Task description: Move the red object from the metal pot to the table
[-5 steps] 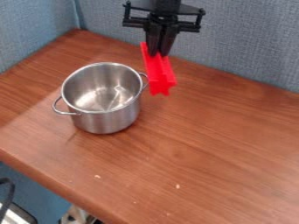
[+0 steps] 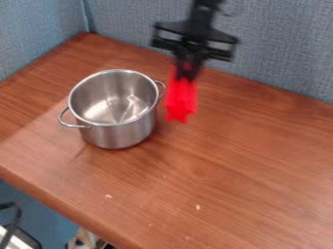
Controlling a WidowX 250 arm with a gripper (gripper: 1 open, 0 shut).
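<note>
The red object (image 2: pixel 182 100) hangs from my gripper (image 2: pixel 186 74), which is shut on its upper end. Both look blurred in the camera view. It is just right of the metal pot (image 2: pixel 92 107), beside the pot's right handle and outside its rim in this view. How high its lower end is above the wooden table (image 2: pixel 247 165) I cannot tell. The pot stands upright on the left part of the table, and no object shows inside it.
To the right and in front, the table is broad and bare. A blue-grey wall (image 2: pixel 286 49) runs behind the back edge. Dark cables (image 2: pixel 14 229) lie off the table at the lower left.
The arm and the red object have shifted a little right and lower in the picture, away from the pot's rim. My gripper stays shut on it. The pot has not moved.
</note>
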